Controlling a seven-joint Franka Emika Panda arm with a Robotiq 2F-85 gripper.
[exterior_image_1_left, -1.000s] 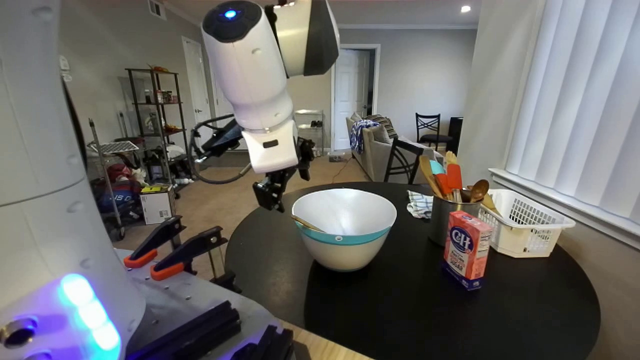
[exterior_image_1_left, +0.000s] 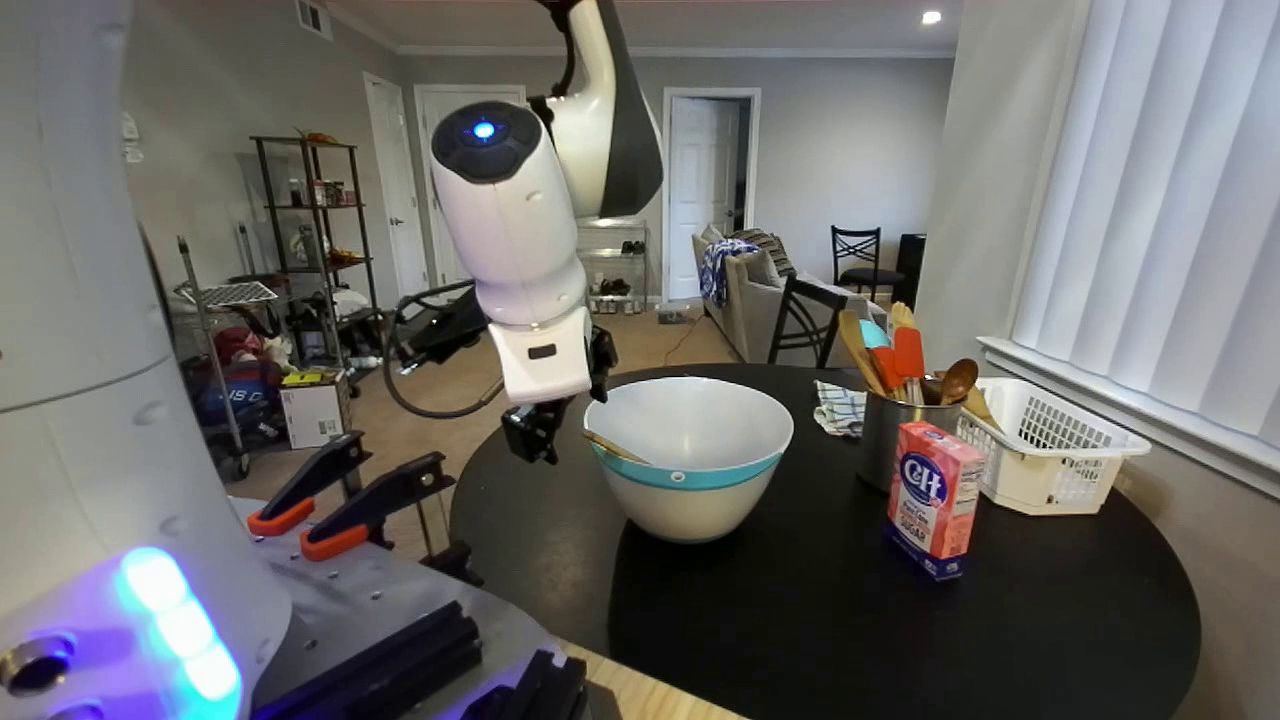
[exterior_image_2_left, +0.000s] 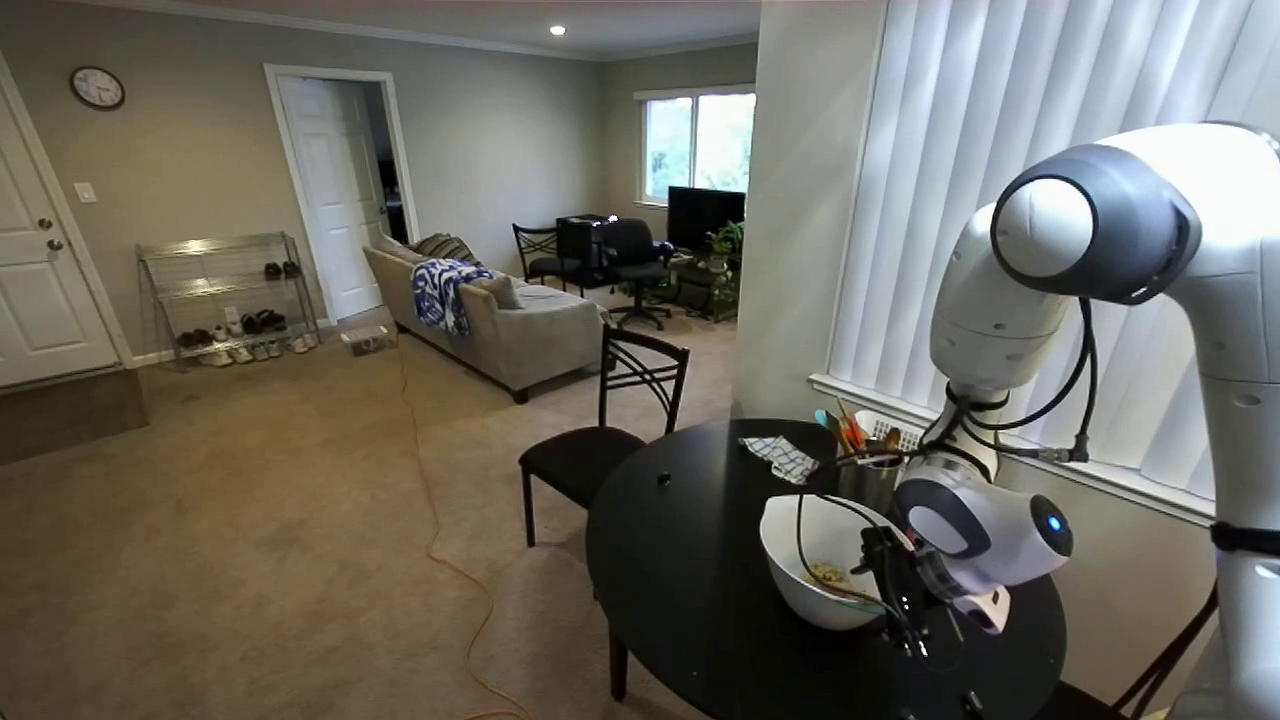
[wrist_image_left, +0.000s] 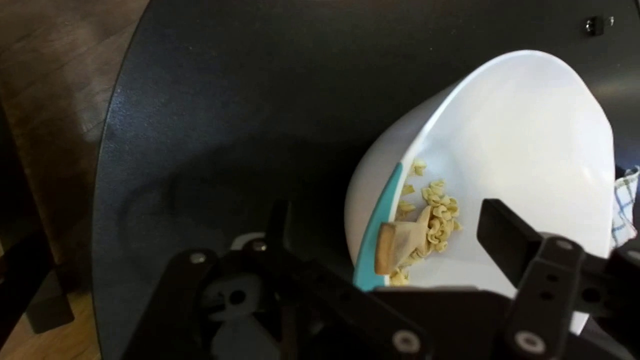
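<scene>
A white bowl (exterior_image_1_left: 690, 504) with a teal rim band stands upright on the round black table. Pasta pieces (wrist_image_left: 441, 216) lie at its bottom, as the wrist view shows. A wooden utensil (wrist_image_left: 403, 243) leans in the bowl, its handle end resting at the teal rim; exterior view 1 shows only that handle (exterior_image_1_left: 614, 450). My gripper is open, its fingers spread on either side of the handle end, one outside the bowl and the other over its inside. Nothing is held. Exterior view 1 has the gripper (exterior_image_1_left: 540, 438) at the bowl's left rim.
On the right of the table are a pink sugar box (exterior_image_1_left: 933, 498), a metal canister (exterior_image_1_left: 882, 438) of utensils and a white basket (exterior_image_1_left: 1056, 462). A checked cloth (exterior_image_1_left: 840, 409) lies behind the bowl. The table's front (exterior_image_1_left: 768, 636) is clear.
My arm has come down, bringing the gripper lower beside the bowl's left rim. The bowl, utensil and other table items stay where they were.
</scene>
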